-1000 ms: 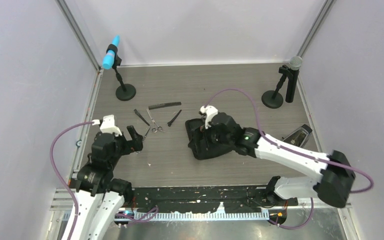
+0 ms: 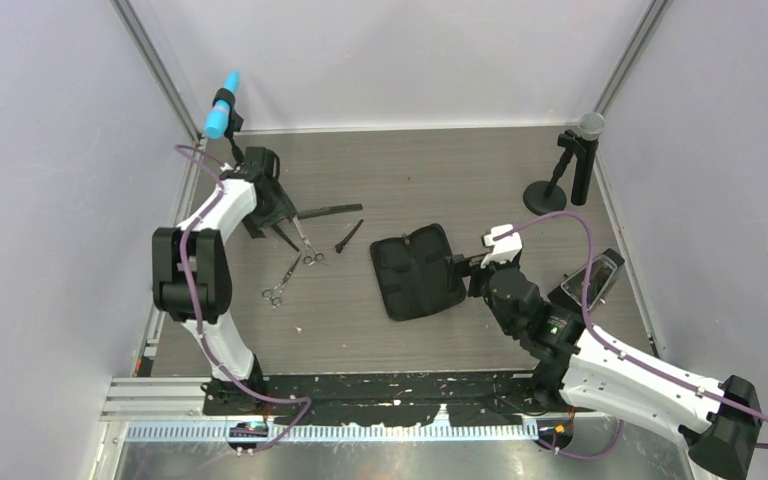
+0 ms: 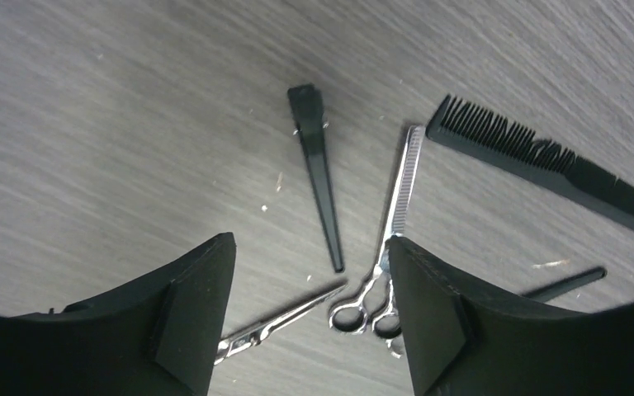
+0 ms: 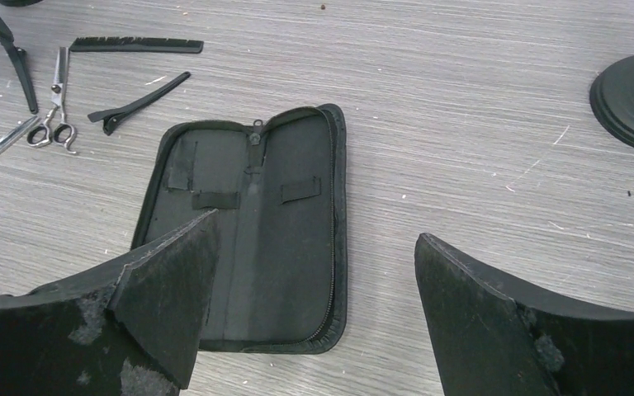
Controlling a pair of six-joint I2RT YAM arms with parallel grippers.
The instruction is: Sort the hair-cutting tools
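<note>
My left gripper hangs part open over the tools, nothing between its fingers. Below it a black hair clip (image 3: pixel 318 173) lies beside thinning scissors (image 3: pixel 404 181), a black comb (image 3: pixel 545 161), a second clip (image 3: pixel 570 285) and other scissors (image 3: pixel 276 322). In the top view the left gripper partly covers them. The black zip case (image 4: pixel 289 247) lies open and empty at mid table, and my open right gripper is at its right, with nothing held.
A stand with a blue object (image 2: pixel 222 110) stands at back left, a microphone stand (image 2: pixel 545 198) at back right. A dark device (image 2: pixel 588 282) lies at the right edge. The back middle is clear.
My left arm has swung up and back, over the tools. My right arm has drawn back to the right from over the case.
</note>
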